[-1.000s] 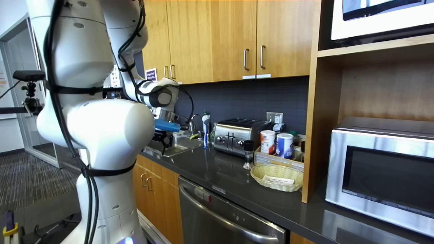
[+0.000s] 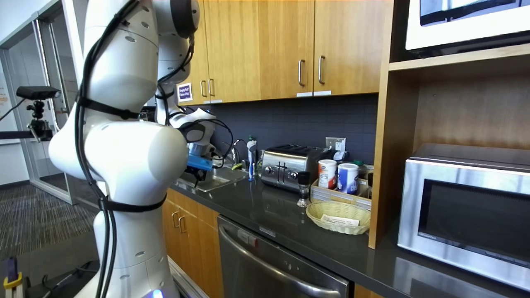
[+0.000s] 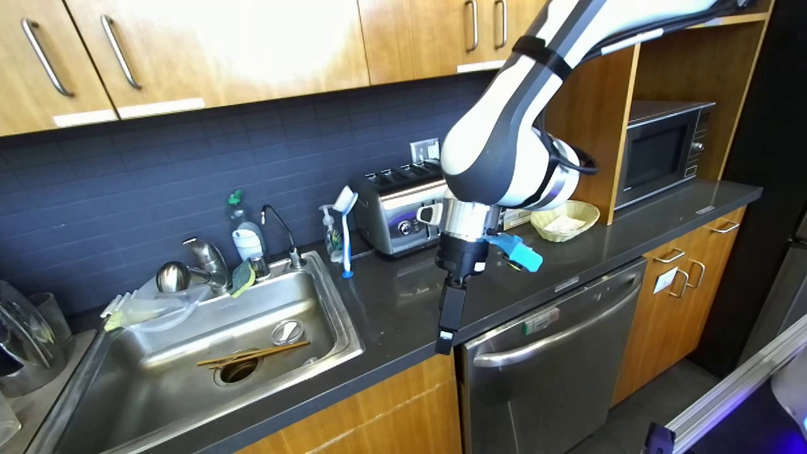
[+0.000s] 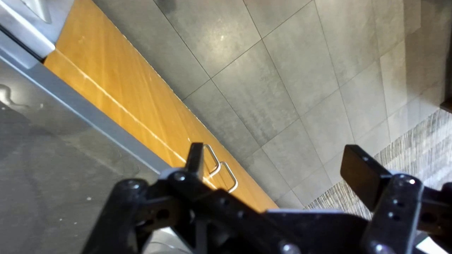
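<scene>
In the wrist view my gripper stands open, its two black fingers wide apart with nothing between them. Past it, that view shows the wooden cabinet front, its handles (image 4: 220, 167) and the tiled floor. The second exterior view has the gripper (image 3: 447, 325) pointing down near the counter's front edge, right of the sink (image 3: 344, 333). Only one finger shows clearly from that side. From the first exterior view the gripper (image 2: 198, 176) is small and dark, partly hidden behind the arm. A pair of wooden chopsticks (image 3: 253, 355) lies in the sink, across the drain.
Along the back of the counter are a dish soap bottle (image 3: 246, 234), a blue-and-white brush (image 3: 346, 234) and a toaster (image 3: 397, 212). Farther right come a wicker basket (image 2: 323, 218) and a microwave (image 2: 462, 208). A soap pump bottle and the brush stand between sink and toaster.
In the first exterior view, the upper arm has shifted right. The hand with its blue part has tilted and moved slightly left and down. Counter objects look unmoved.
</scene>
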